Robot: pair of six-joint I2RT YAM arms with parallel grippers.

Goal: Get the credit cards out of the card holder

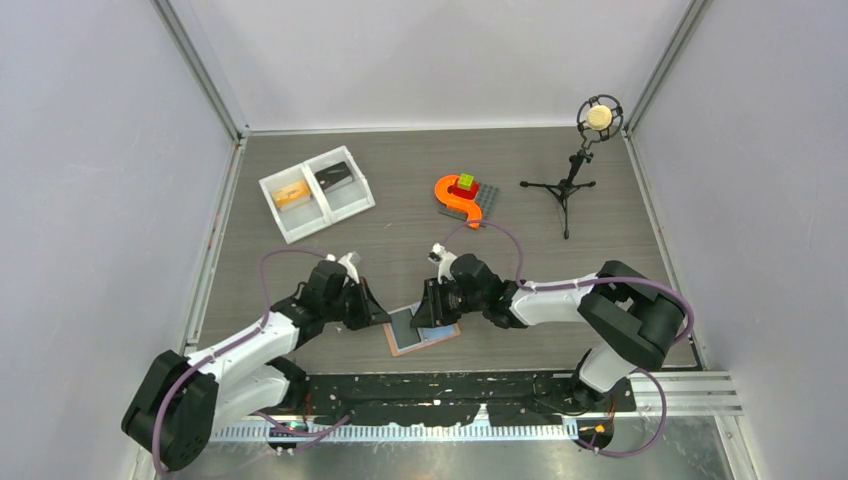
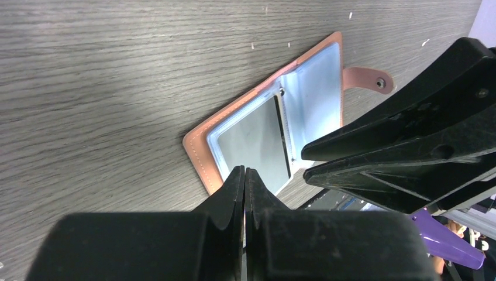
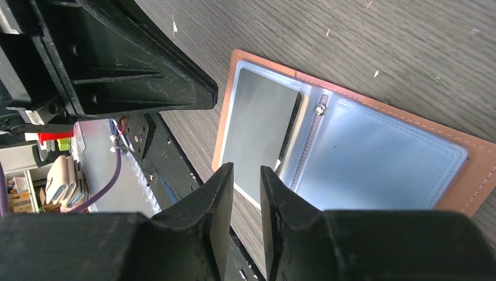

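The card holder [image 1: 406, 336] lies opened flat, brown-edged with pale blue inner pockets. In the right wrist view a grey-windowed pocket [image 3: 257, 120] has a dark card edge [image 3: 293, 124] and a cream edge along its mouth, beside a zip. My left gripper is shut at the outer edge of that pocket, nothing showing between its fingers. Over the holder, near the zip, is my right gripper, its fingers parted with an empty gap. Whether either gripper touches the holder is unclear.
A white two-part tray [image 1: 357, 208] with an orange box [image 1: 291, 194] and a black item [image 1: 334, 176] stands at the back left. Orange track and bricks [image 1: 458, 200] lie back centre, and a black tripod [image 1: 566, 190] stands back right. The holder's snap strap [image 2: 368, 79] sticks out.
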